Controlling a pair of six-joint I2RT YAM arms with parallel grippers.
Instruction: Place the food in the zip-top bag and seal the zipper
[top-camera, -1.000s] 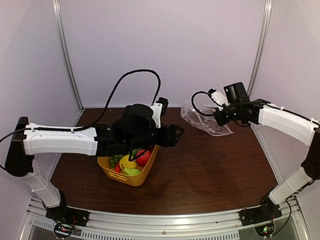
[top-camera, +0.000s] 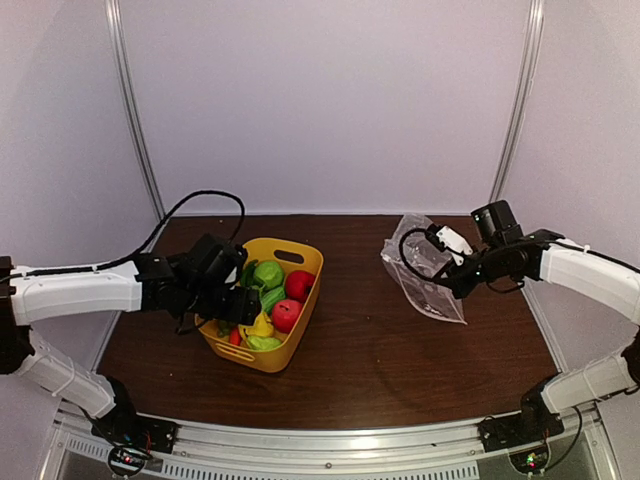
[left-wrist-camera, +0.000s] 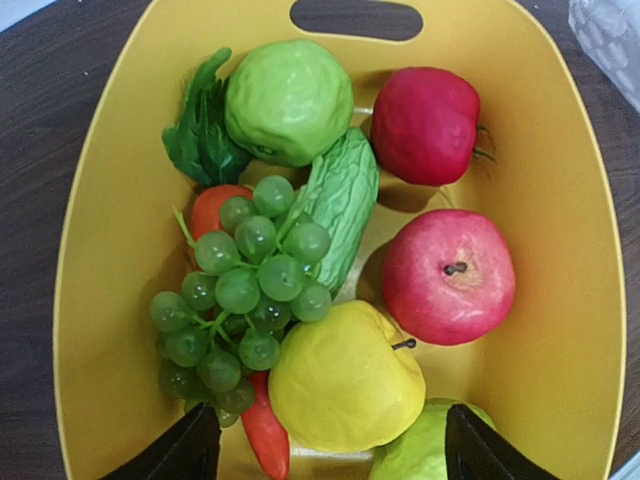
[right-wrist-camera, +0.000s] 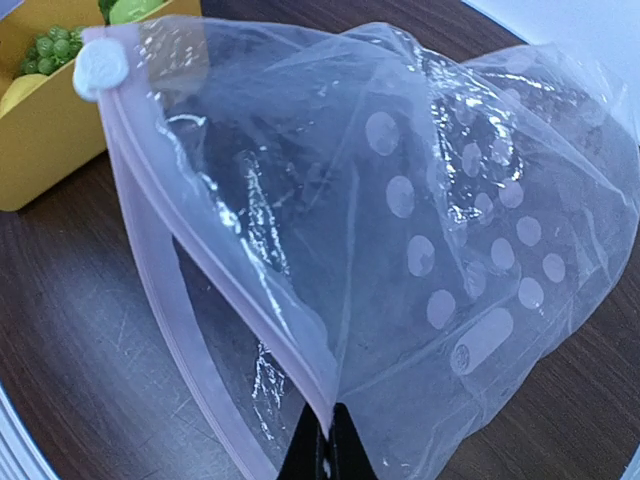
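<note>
My left gripper is open above a yellow basket (top-camera: 287, 352), nothing between its fingers. Below it in the left wrist view lie green grapes (left-wrist-camera: 238, 290), a yellow fruit (left-wrist-camera: 345, 375), a pink apple (left-wrist-camera: 448, 275), a red fruit (left-wrist-camera: 425, 125), a round green vegetable (left-wrist-camera: 288, 100), a long green one (left-wrist-camera: 342, 200) and a red pepper (left-wrist-camera: 264, 430). A clear zip bag (right-wrist-camera: 400, 270) hangs from my right gripper, which is shut on the edge of its mouth. The mouth gapes a little; a white slider (right-wrist-camera: 101, 67) sits at its far end.
The dark table (top-camera: 370, 365) is bare between the basket and the bag. A low metal rail (top-camera: 330, 440) runs along the front edge, with pale walls at the back and sides.
My left arm has swung left from the table's middle and is now lower, over the basket. My right gripper went right and toward the front, carrying the bag.
</note>
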